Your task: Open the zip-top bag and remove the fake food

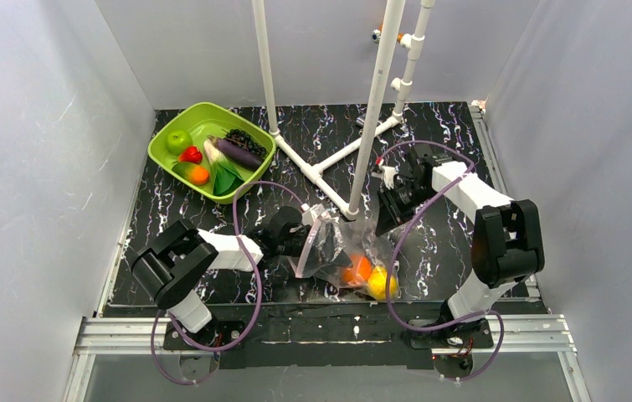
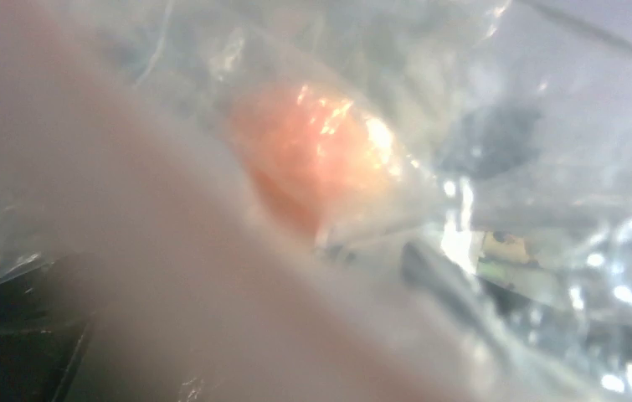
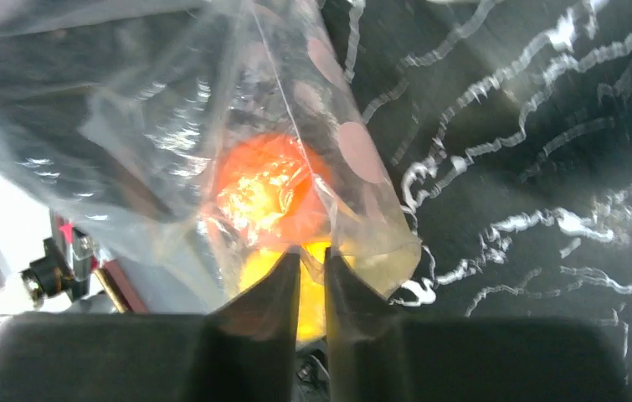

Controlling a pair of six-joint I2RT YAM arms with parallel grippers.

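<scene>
The clear zip top bag (image 1: 345,243) lies at the front middle, its pale top edge facing left. Inside it an orange fake food piece (image 1: 357,271) and a yellow one (image 1: 379,283) rest toward its right end. At that pale edge sits my left gripper (image 1: 302,239); plastic and blur fill its wrist view, so its fingers are hidden. My right gripper is over the bag's right side, its fingertips close together with a narrow gap. Yellow shows behind that gap; whether plastic film lies between them is unclear.
A green bin (image 1: 157,155) with several fake fruits and vegetables stands back left. White pipes (image 1: 329,159) rise behind the bag. Bare dark marbled table (image 1: 438,260) lies to the right of the bag.
</scene>
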